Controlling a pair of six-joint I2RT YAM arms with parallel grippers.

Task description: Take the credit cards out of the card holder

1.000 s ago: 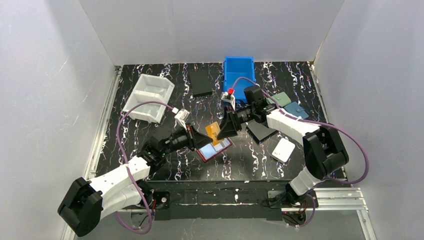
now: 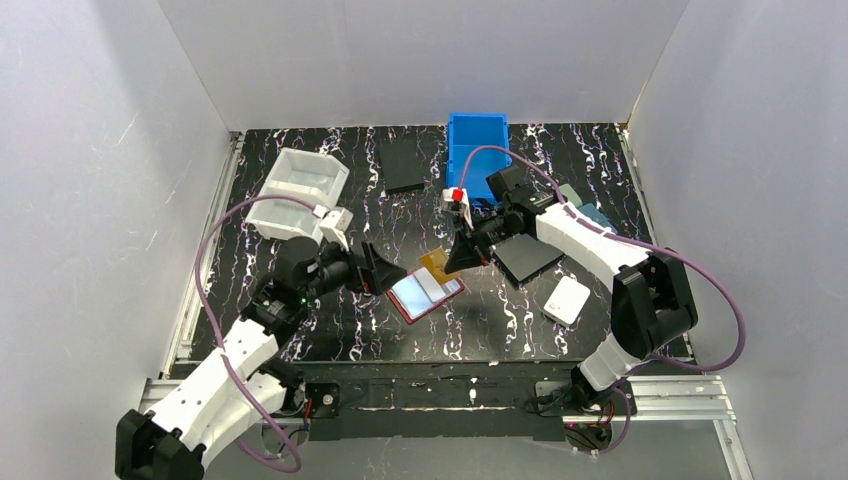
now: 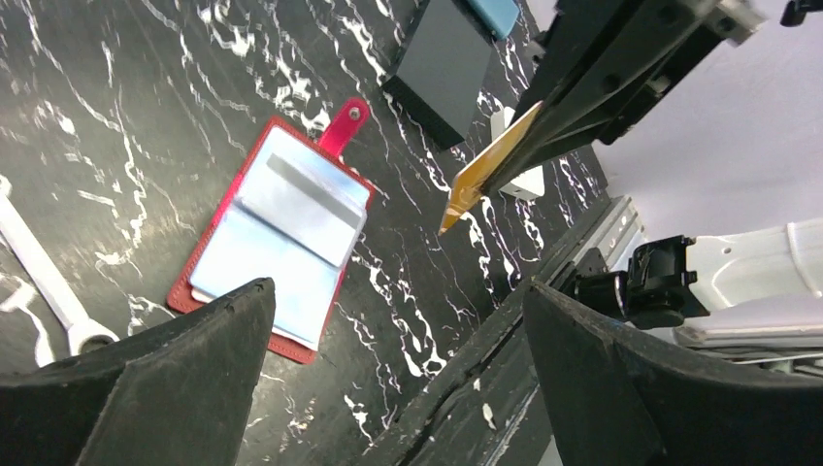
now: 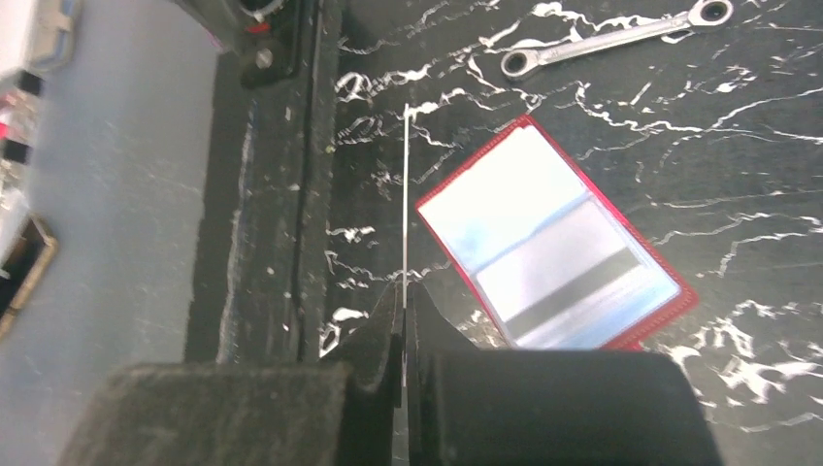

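The open card holder, red-edged with clear sleeves, lies on the black marble table; in the left wrist view the holder has its red strap toward the back. My right gripper is shut on an orange card, held above and beside the holder; the card shows edge-on in the left wrist view and as a thin line in the right wrist view. My left gripper hangs left of the holder, open, with nothing between its fingers.
A wrench lies near the holder. A white double bin, blue bin and dark slab stand behind. Dark pad, white box and small pouches sit on the right.
My left gripper has let go of the orange card and moved back to the left. My right gripper, now shut on the card, has shifted slightly to the right with it.
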